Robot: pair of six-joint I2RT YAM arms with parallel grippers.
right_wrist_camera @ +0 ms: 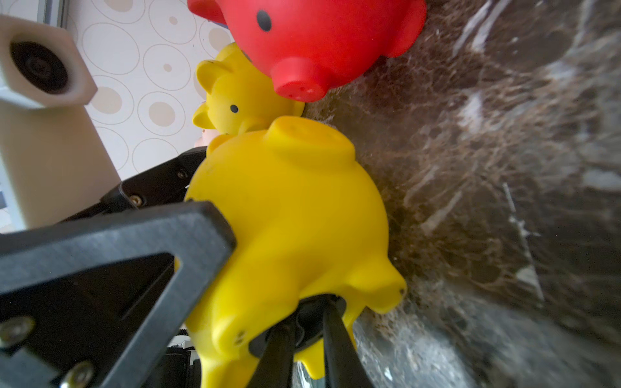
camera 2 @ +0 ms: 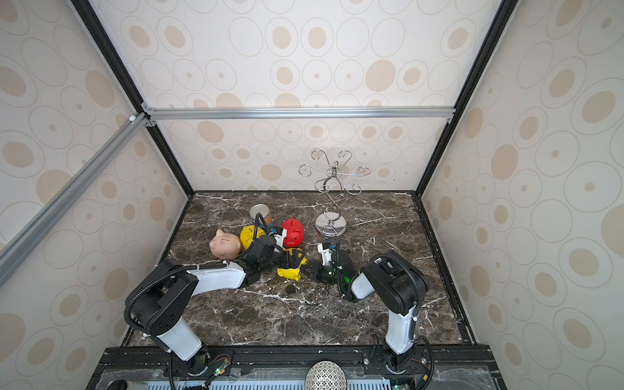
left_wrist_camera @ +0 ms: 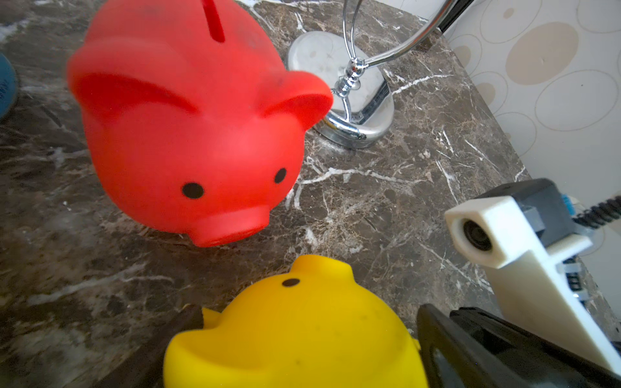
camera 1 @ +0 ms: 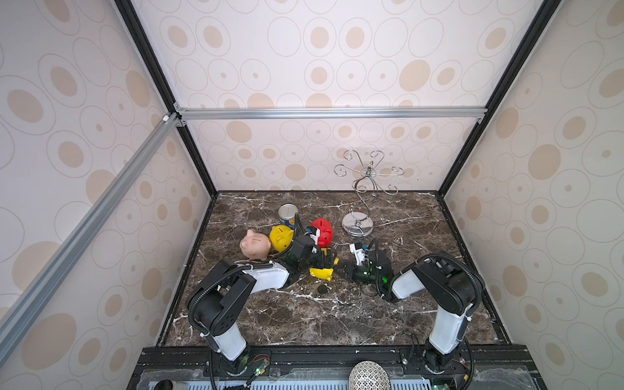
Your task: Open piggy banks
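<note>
A yellow piggy bank [right_wrist_camera: 284, 213] lies tipped at the middle of the marble top, its black belly plug [right_wrist_camera: 310, 313] facing my right gripper. My left gripper [camera 1: 325, 258] is open, its fingers either side of this pig. The dark fingers of my right gripper are at the plug, partly open. Behind it sits a red piggy bank [left_wrist_camera: 194, 142]; to the left are another yellow one [camera 1: 281, 238] and a pink one [camera 1: 254, 245].
A chrome scroll stand on a round base [camera 1: 357, 224] stands behind my right gripper. A can [camera 1: 288, 212] is at the back left. The front of the top is largely clear.
</note>
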